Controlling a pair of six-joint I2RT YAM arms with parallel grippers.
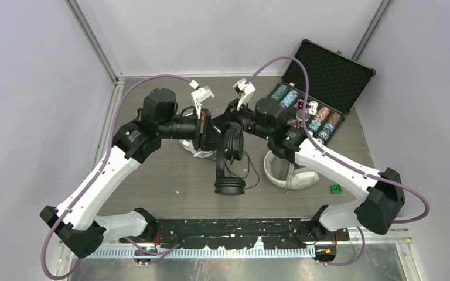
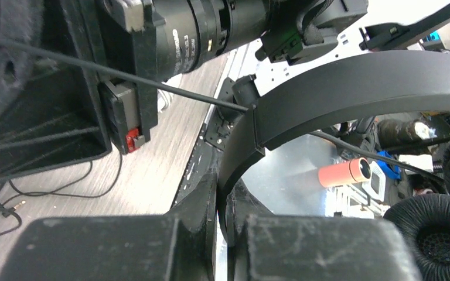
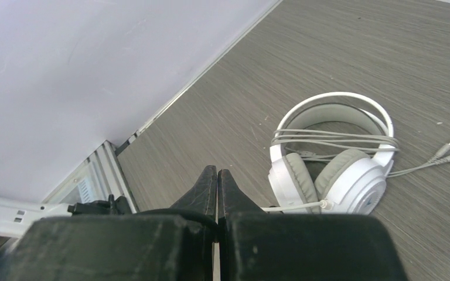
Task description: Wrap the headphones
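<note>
Black headphones [image 1: 229,186] hang in the air near the middle of the top view. In the left wrist view, my left gripper is shut on their headband [image 2: 357,82], and the ear cushions [image 2: 433,234] show at lower right. A black cable [image 2: 193,95] stretches across that view, passing behind the headband. My right gripper is shut on a dark cable strand [image 3: 170,212] at its fingers. Both grippers are close together in the top view, their tips partly hidden. More cable [image 1: 256,175] lies loose on the table.
White headphones [image 3: 351,190] with grey cable wound round them lie on the table, mostly hidden under my left arm from above. Another white pair [image 1: 304,179] lies at right. Behind it stands an open case [image 1: 328,73] of chips; a green block [image 1: 336,189] lies nearby.
</note>
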